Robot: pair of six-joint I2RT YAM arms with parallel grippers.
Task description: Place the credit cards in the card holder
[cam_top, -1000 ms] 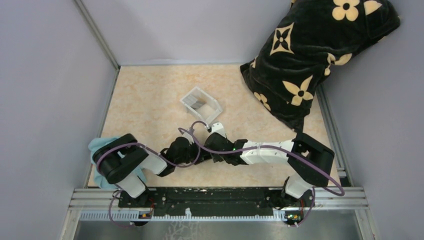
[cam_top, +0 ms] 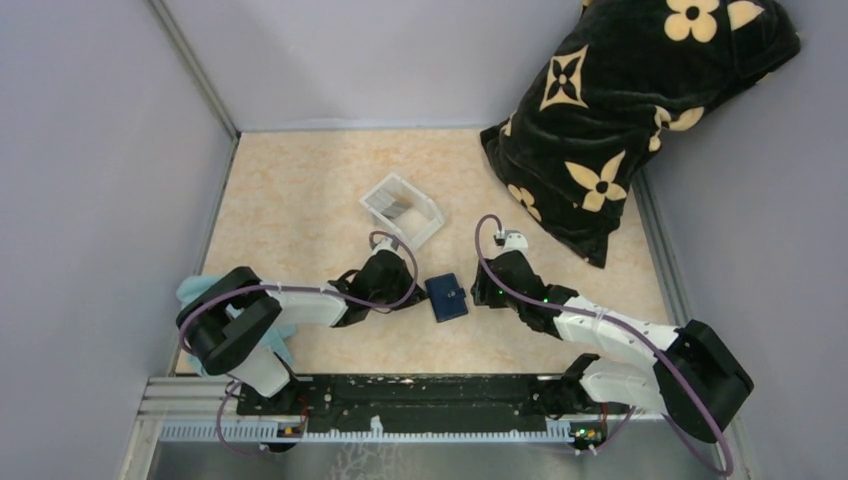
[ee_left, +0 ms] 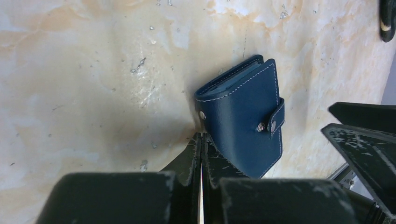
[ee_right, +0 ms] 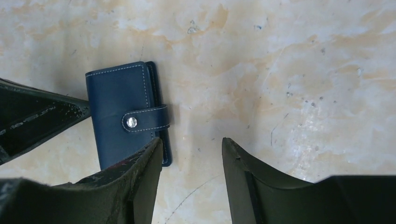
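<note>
A dark blue leather card holder (cam_top: 447, 298) lies on the table between my two grippers, its snap strap (ee_right: 145, 119) on the side toward my right gripper. In the left wrist view the holder (ee_left: 243, 116) is folded closed, and its spine is beside the fingertips of my left gripper. Those fingers are shut, and nothing shows between them. My right gripper is open and empty, just right of the holder. No loose card lies near the holder; what is inside it is hidden.
Behind my left gripper stands a white open box (cam_top: 432, 212) with greyish striped contents. A light blue cloth (cam_top: 198, 290) lies under the left arm, and a black patterned pillow (cam_top: 590, 150) fills the back right. The back left of the table is otherwise clear.
My right gripper has drawn away to the right, uncovering the card holder. The left gripper has shifted right and slightly back, up to the holder's edge.
</note>
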